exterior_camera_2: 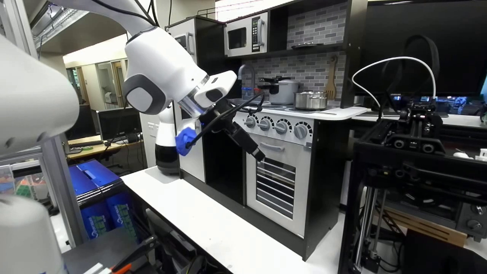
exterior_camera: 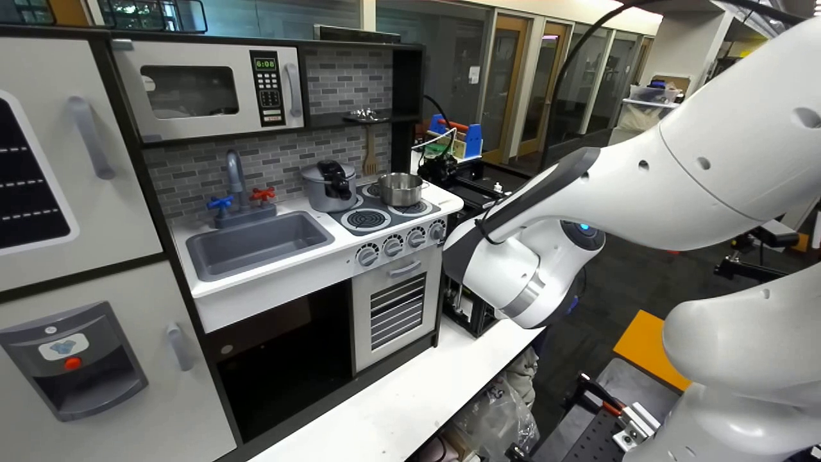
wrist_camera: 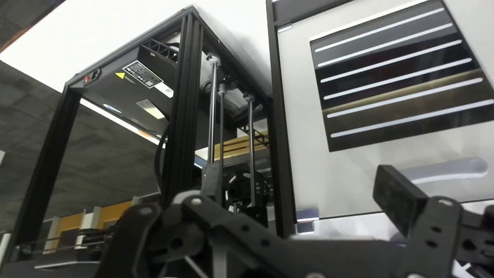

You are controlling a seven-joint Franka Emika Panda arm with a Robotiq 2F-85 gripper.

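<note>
My gripper is open, with a wide gap between its dark fingers and nothing held there. The right finger (wrist_camera: 399, 197) appears in front of the toy oven door (wrist_camera: 305, 116), overlapping one end of its grey handle (wrist_camera: 447, 170); whether they touch, I cannot tell. The wrist view shows the door upside down. From exterior view 2, the gripper (exterior_camera_2: 258, 154) points down toward the closed oven door (exterior_camera_2: 302, 182), near its handle (exterior_camera_2: 272, 147). Exterior view 1 hides the fingers behind the white arm (exterior_camera: 508, 269), while the oven handle (exterior_camera: 405, 269) is visible.
A black-framed printer (exterior_camera_2: 360, 182) stands right of the oven. On the stove are a grey lidded pot (exterior_camera: 328, 188) and an open metal pot (exterior_camera: 400, 188). Left of them lies the sink (exterior_camera: 258, 242). The white tabletop (exterior_camera: 385, 408) before the oven is clear.
</note>
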